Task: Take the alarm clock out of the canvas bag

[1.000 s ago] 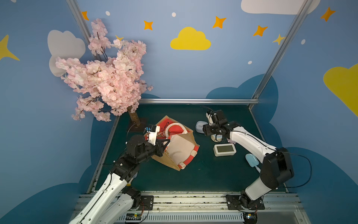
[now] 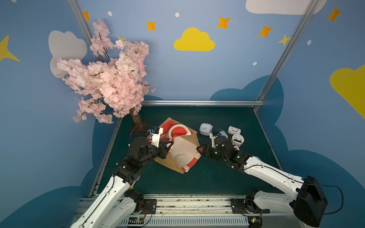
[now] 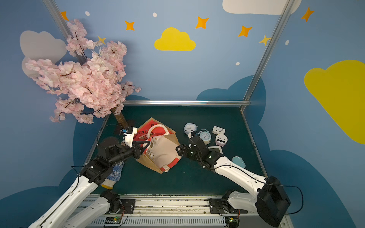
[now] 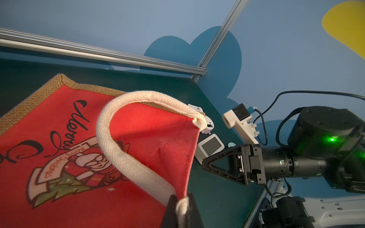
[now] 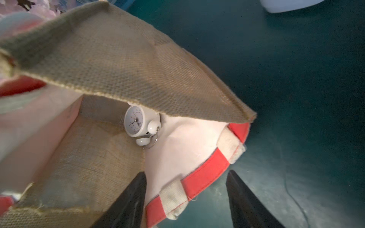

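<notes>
The red and burlap canvas bag (image 2: 178, 152) lies on its side, its mouth toward the right. Inside it, the right wrist view shows a small white twin-bell alarm clock (image 5: 135, 120). My left gripper is shut at the bag's upper edge by the cream rope handle (image 4: 125, 159); a thin cream strand shows at its fingers. My right gripper is part open just outside the bag's mouth, facing the clock, with nothing held between its fingers.
Several small white devices (image 3: 221, 139) and a pale blue case (image 2: 206, 129) stand at the right. A blossom tree (image 2: 110, 83) fills the back left. The table (image 2: 213, 182) is clear at the front middle.
My right arm has swung down and left, bringing its gripper from beside the blue case to the bag's mouth. The left arm and the bag look unchanged.
</notes>
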